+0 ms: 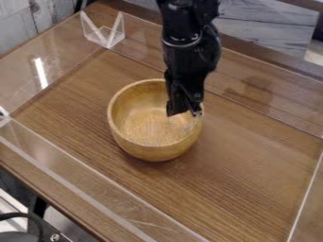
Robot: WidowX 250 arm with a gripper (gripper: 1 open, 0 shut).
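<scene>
A round tan wooden bowl [145,132] sits on the wooden table, left of centre. My black gripper [184,108] hangs over the bowl's back-right part, its fingers pointing down close to the rim and inside. It looks shut, and I see nothing held between its fingers, though the tips are small and dark.
The wooden table [240,180] is clear on the right and at the front. A clear plastic object [104,30] stands at the back left. A grey marbled surface [265,28] runs along the back. A dark cable shows at the lower left.
</scene>
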